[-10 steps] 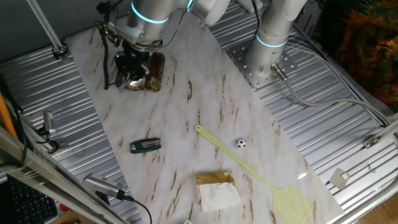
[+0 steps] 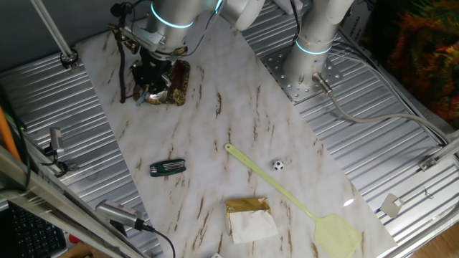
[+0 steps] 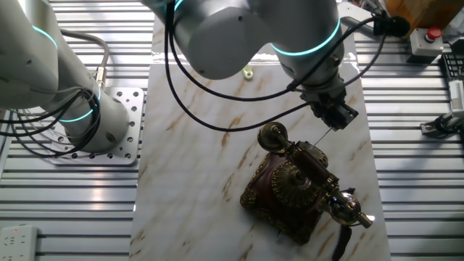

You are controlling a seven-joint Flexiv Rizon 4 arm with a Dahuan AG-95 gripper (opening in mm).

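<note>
An ornate old-style telephone (image 3: 283, 190), dark red-brown with brass trim, rests at the far left end of the marbled table. Its handset (image 3: 313, 165) lies across the top of the body in exterior view 2. My gripper (image 2: 145, 90) hangs over the telephone in exterior view 1, hiding much of it. Exterior view 2 has the black gripper end (image 3: 335, 114) beside the handset, with its fingertips not clearly visible. Whether the fingers are apart or together, and whether they touch the telephone, I cannot tell.
A dark green multi-tool (image 2: 168, 168), a small soccer ball (image 2: 278, 165), a yellow-green fly swatter (image 2: 287, 197) and a gold-and-white packet (image 2: 251, 221) lie spread over the nearer half of the table. The table's middle (image 2: 193, 129) is clear. Black cables loop beneath the arm.
The table objects have not moved.
</note>
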